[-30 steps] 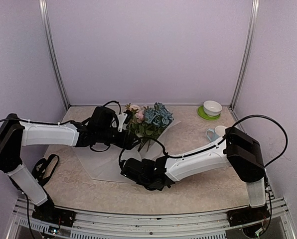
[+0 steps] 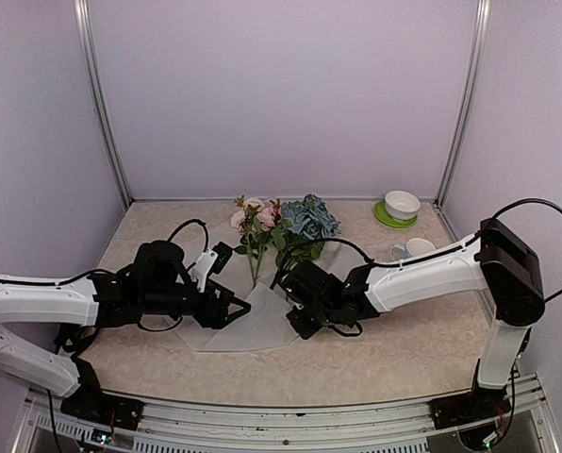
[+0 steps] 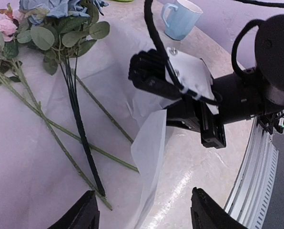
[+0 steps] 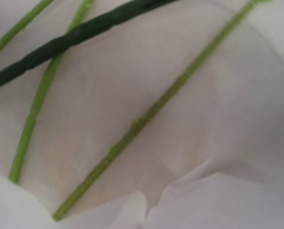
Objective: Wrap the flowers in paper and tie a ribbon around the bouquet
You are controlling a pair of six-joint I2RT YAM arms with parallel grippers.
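Note:
Pink flowers (image 2: pixel 255 212) and blue flowers (image 2: pixel 307 219) lie side by side on white wrapping paper (image 2: pixel 201 335), blooms away from me. Their green and black stems (image 3: pixel 77 114) cross loosely on the sheet. My left gripper is open near the stems' cut ends, its fingers (image 3: pixel 87 212) wide apart. A raised paper flap (image 3: pixel 151 148) stands in view between them. The flap's peak meets my right gripper, which is shut with the sheet appearing caught at its tips. In the right wrist view, paper hides the right fingers, and green stems (image 4: pixel 151 112) cross above.
A white bowl (image 2: pixel 402 204) on a green plate (image 2: pixel 383 217) stands at the back right, with a light blue cup (image 3: pixel 182 19) nearer. A black strap (image 2: pixel 71 340) lies by the left arm. Bare table shows along the front.
My left gripper has drawn back from the bouquet toward the front of the table. The right gripper has shifted rightward and slightly back, and the paper's front portion has changed shape.

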